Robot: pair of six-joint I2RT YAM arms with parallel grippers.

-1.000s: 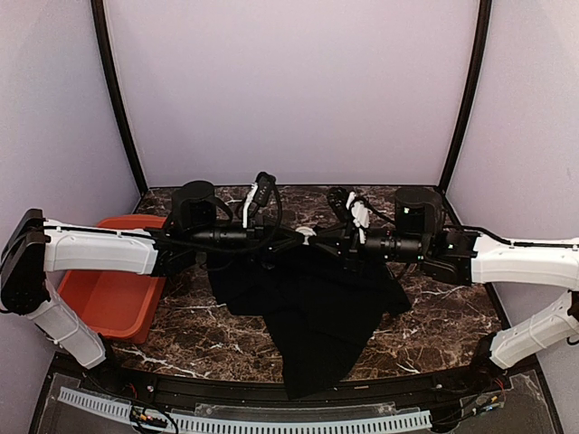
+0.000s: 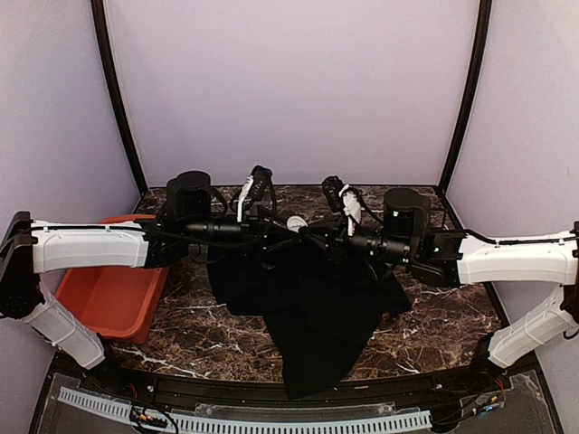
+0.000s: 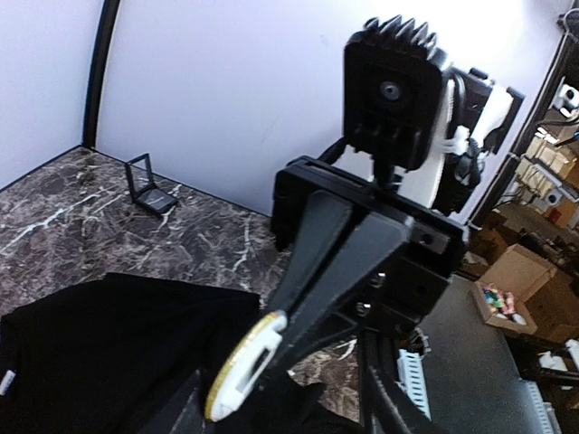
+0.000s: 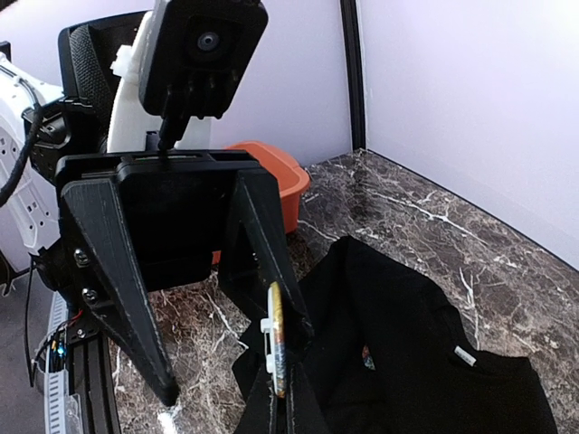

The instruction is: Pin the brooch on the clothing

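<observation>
A round brooch [image 3: 242, 369] with a gold edge and a white pin bar on its back stands at the tips of my right gripper, whose fingers are shut on it. In the right wrist view the brooch [image 4: 279, 342] is edge-on. My left gripper is open; its two fingers [image 4: 116, 271] are spread, one close to the brooch, and I cannot tell whether it touches. From the top, the brooch [image 2: 296, 223] shows pale between both grippers. Beneath them the black clothing [image 2: 312, 316] lies spread on the table, partly covered by the arms.
An orange bin [image 2: 118, 303] stands on the left side of the table, under the left arm. A small open black case [image 3: 149, 188] sits near the back wall. Bare marble [image 2: 452, 325] lies to the clothing's right. The two grippers are very close together.
Both arms have shifted slightly left and up in the top view. The brooch has moved with the right gripper and shows more of its round face now.
</observation>
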